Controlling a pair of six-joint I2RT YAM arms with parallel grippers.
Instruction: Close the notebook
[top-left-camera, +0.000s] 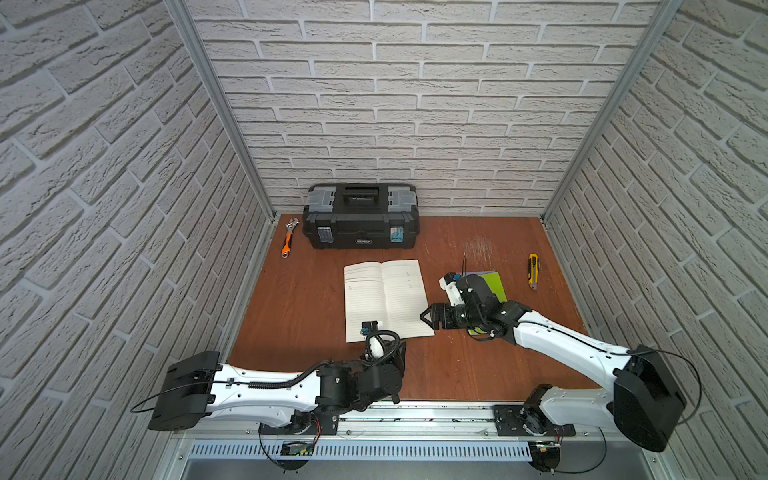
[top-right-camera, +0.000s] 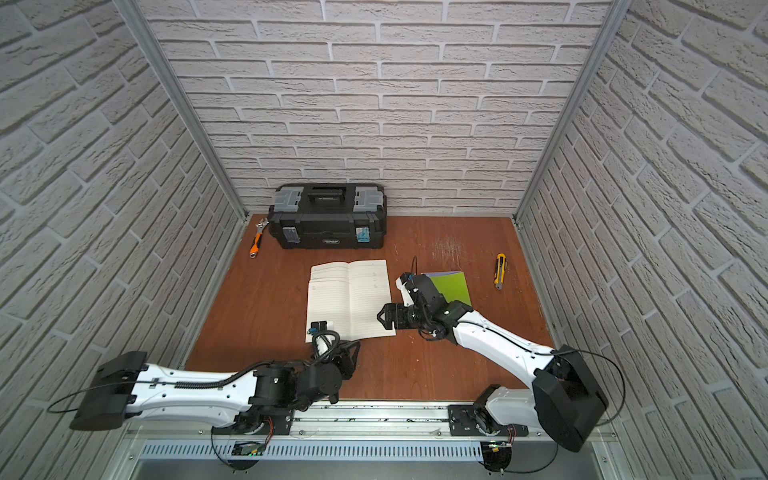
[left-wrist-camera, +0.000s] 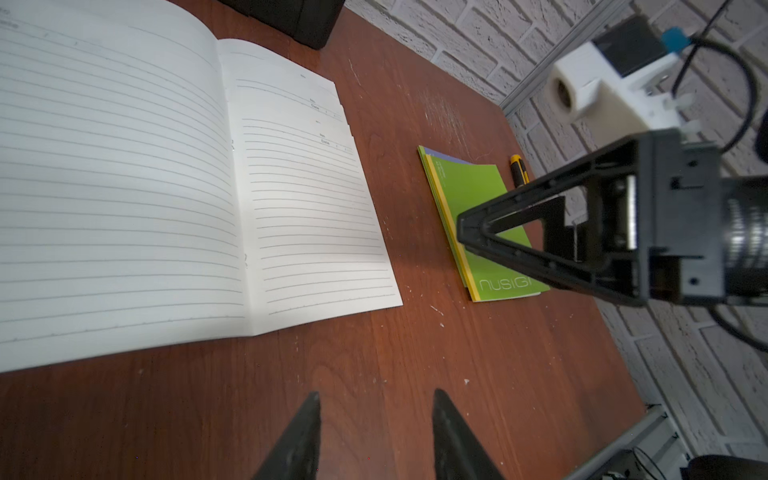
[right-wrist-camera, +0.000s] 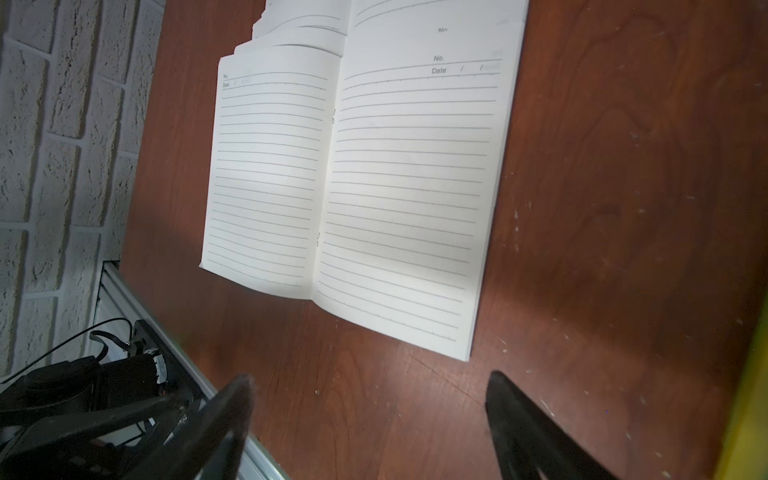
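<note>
An open lined notebook (top-left-camera: 387, 296) lies mid-table; its pages are flat, seen also in the right wrist view (right-wrist-camera: 400, 184). My left gripper hovers low before its front edge, fingertips apart with bare table between them. My right gripper is just right of the notebook's front corner, above the table, fingertips apart with nothing between them.
A green notebook (left-wrist-camera: 480, 188) lies to the right, partly hidden under my right arm. A black toolbox (top-left-camera: 360, 228) stands at the back, an adjustable wrench (top-left-camera: 287, 240) back left, a yellow cutter (top-left-camera: 533, 270) at right. The front table is largely clear.
</note>
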